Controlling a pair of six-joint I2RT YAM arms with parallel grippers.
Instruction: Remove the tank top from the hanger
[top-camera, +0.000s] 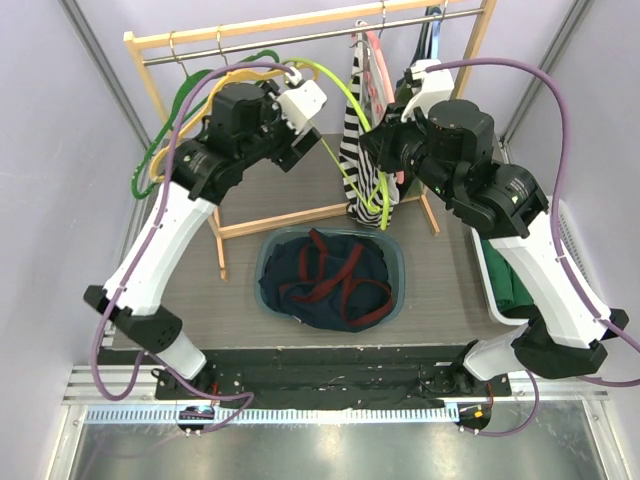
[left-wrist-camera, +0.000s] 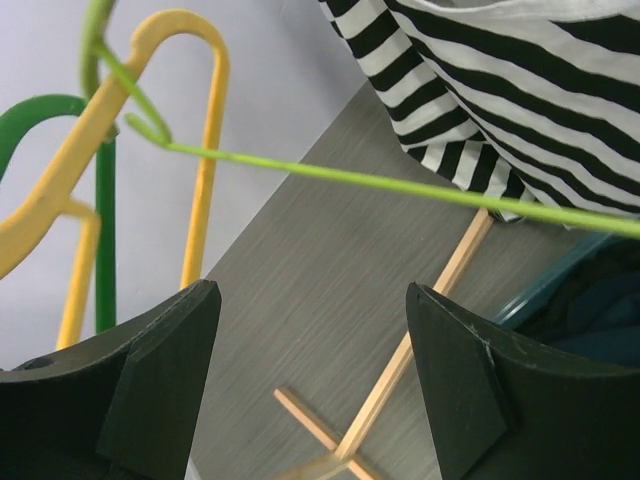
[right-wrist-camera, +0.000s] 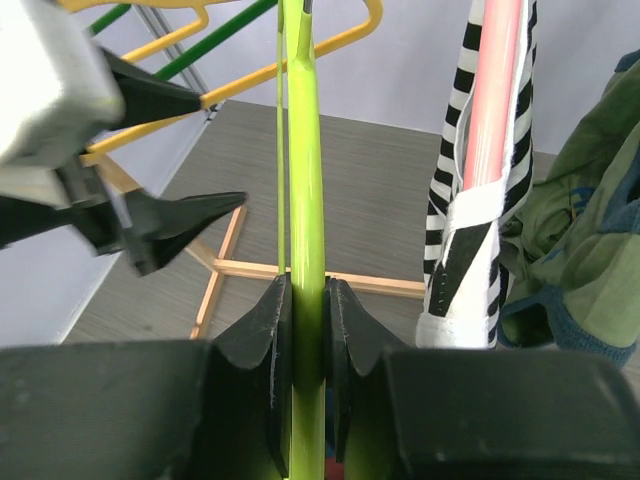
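A bare lime green hanger (right-wrist-camera: 306, 180) runs between the fingers of my right gripper, which is shut on its bar. The hanger's far end reaches up toward the rack on the left. My left gripper is open, with only air between its fingers, close to that hanger's far end and to a yellow hanger (left-wrist-camera: 205, 170). A navy garment with dark red trim, apparently the tank top (top-camera: 335, 280), lies heaped in the grey-blue basket (top-camera: 400, 283) on the floor.
Yellow and green hangers (top-camera: 135, 183) hang on the rack's left side. Right of the lime hanger hang a black-and-white striped garment (right-wrist-camera: 450, 150), a pink hanger (right-wrist-camera: 490, 100) and a dark green garment (right-wrist-camera: 575, 210). A white basket (top-camera: 500, 318) holding green cloth stands at the right.
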